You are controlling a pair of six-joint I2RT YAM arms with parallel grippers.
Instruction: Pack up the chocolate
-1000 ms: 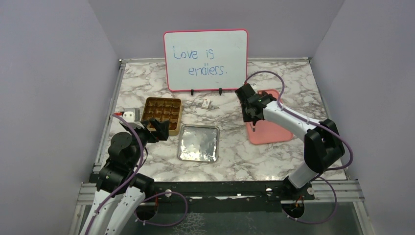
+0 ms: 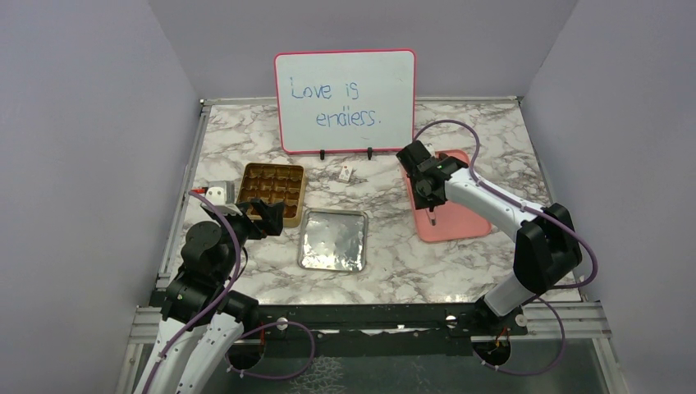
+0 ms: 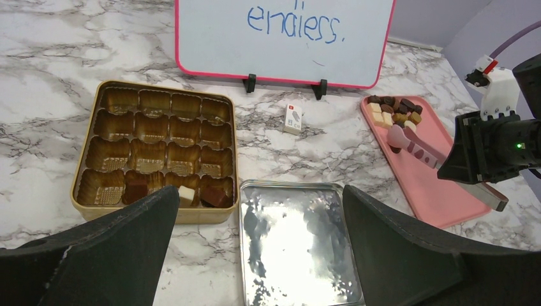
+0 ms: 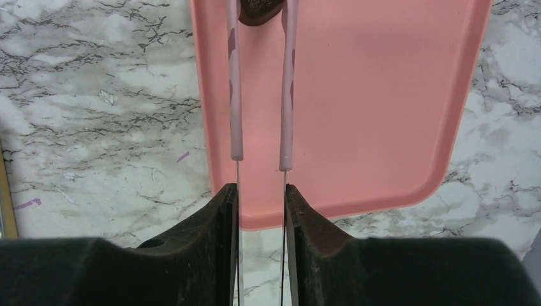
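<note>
My right gripper is shut on a pair of tongs (image 4: 288,95) with pink tips. In the right wrist view a dark chocolate (image 4: 260,11) shows between the tong tips at the top edge; whether they grip it I cannot tell. Below the tongs lies the pink tray (image 3: 426,191), with several brown, dark and pale chocolates (image 3: 387,115) at its far end. A gold compartment box (image 3: 153,102) on the left holds a few chocolates in its front row, among them a white one (image 3: 185,196). My left gripper stands open in front of the box, empty.
An empty silver tray (image 3: 296,242) lies between the box and the pink tray. Behind it are a small white box (image 3: 293,119) and a whiteboard (image 2: 345,98) on black feet. Bare marble separates the silver and pink trays.
My right gripper and the tongs have shifted slightly to the right and toward the front over the pink tray. The left arm has stayed still.
</note>
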